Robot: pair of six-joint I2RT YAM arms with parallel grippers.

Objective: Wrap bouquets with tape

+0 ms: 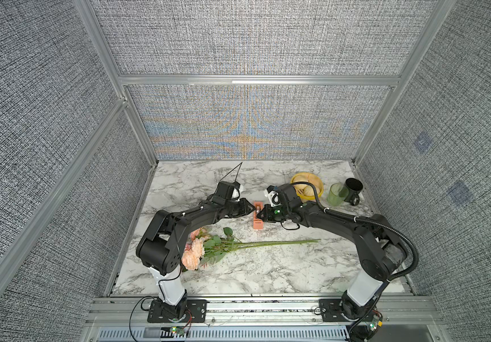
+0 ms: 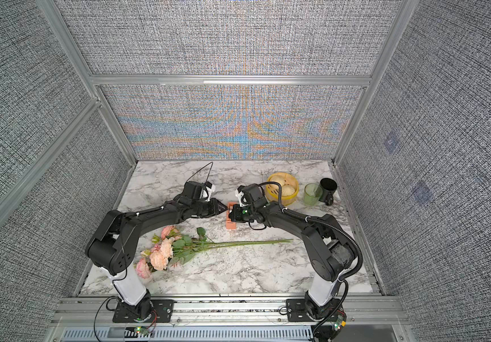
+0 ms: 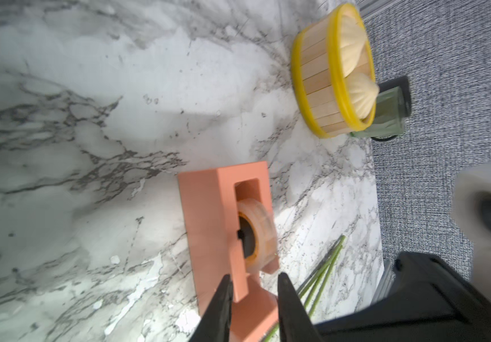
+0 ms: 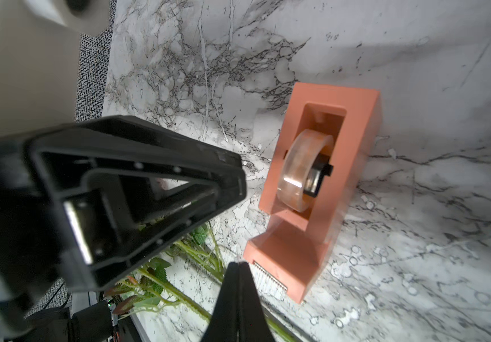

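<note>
The orange tape dispenser (image 4: 336, 171) stands on the marble table with a clear tape roll (image 4: 299, 171) in it. In the left wrist view, my left gripper has its fingertips a little apart, with the dispenser's toothed end seen between them; whether they grip anything does not show. Seen from the right wrist, its tip is just left of the dispenser. My right gripper is shut, its fingertips together, nothing visible between them, over the dispenser's front end. The bouquet (image 2: 168, 250) of pink flowers lies in front, its green stems (image 2: 245, 243) pointing right.
A yellow-rimmed steamer basket (image 1: 320, 191) with buns, a green glass (image 1: 335, 195) and a black mug (image 1: 355, 189) stand at the back right. The front right of the table (image 1: 302, 270) is bare. Both grippers are very close together at the dispenser.
</note>
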